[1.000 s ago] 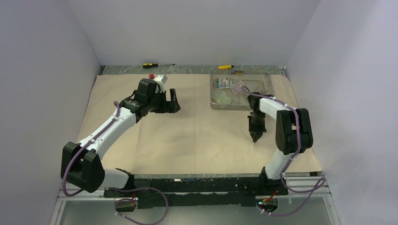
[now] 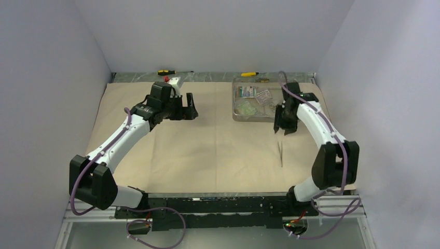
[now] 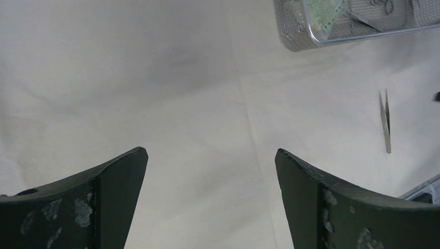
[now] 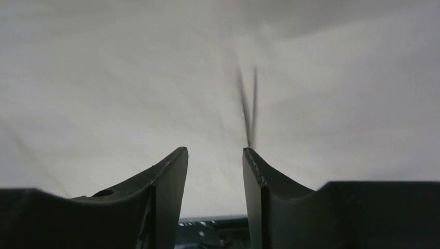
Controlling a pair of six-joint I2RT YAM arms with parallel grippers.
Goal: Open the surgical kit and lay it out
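Silver tweezers point(image 2: 280, 155) point(image 3: 386, 127) lie alone on the paper sheet, below the metal mesh kit tray point(image 2: 233, 104) point(image 3: 290, 31), which holds several packets and metal instruments. My right gripper point(image 2: 284, 129) is open and raised above the sheet between tray and tweezers; in its wrist view the blurred tweezers point(image 4: 253, 114) appear beyond the fingertips, not held. My left gripper point(image 2: 189, 104) hangs open with nothing between its fingers, left of the tray and above bare paper.
Screwdrivers point(image 2: 166, 72) and a yellow-handled tool point(image 2: 249, 73) lie along the back edge. The paper sheet point(image 2: 207, 155) is bare across the middle and left. Walls border both sides.
My right gripper has lifted away from the tweezers and back toward the tray, leaving them on the sheet. The left arm has shifted very slightly upward in the top view.
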